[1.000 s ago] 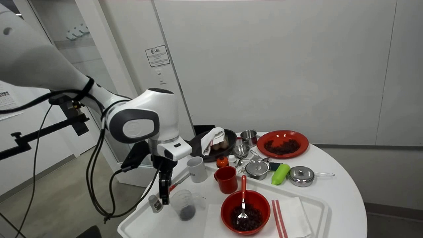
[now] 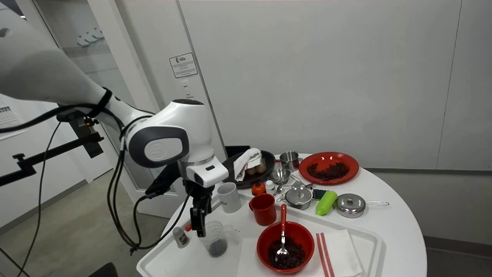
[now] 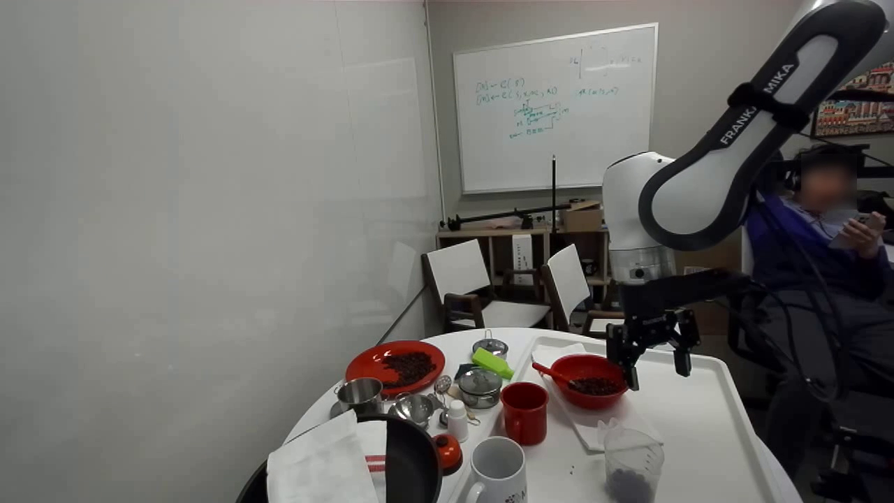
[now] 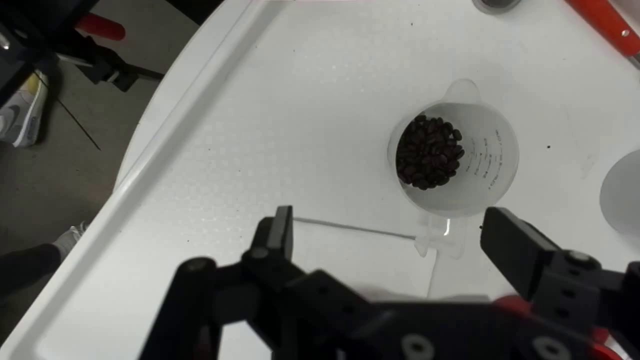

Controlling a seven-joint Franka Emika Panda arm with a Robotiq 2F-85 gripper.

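My gripper is open, nothing between its fingers, above the white tray [image 4: 240, 150]. In the wrist view a clear measuring cup [image 4: 480, 144] stands past the fingertips, nearer the right finger, with dark beans [image 4: 429, 153] gathered at one side of its bottom. Exterior view 2 shows the gripper [image 3: 658, 373] well above the tray, apart from the cup [image 3: 633, 457]. A red bowl [image 2: 263, 247] holds more dark beans and a red-handled spoon [image 2: 283, 221]. In exterior view 1 one finger overlaps the cup's edge; how far apart they are is hard to judge there.
A red mug [image 2: 263, 210], a white mug [image 2: 229, 197] and a small grey shaker [image 2: 180, 237] stand around the cup. Farther back are a red plate [image 2: 353, 173] of beans, a lidded pot [image 2: 298, 197], a green bottle [image 2: 326, 203] and a black pan [image 3: 412, 461]. The tray's front side is clear.
My gripper has shifted slightly right in exterior view 1, now overlapping the measuring cup's edge. The cup, bowl and other objects stay where they were.
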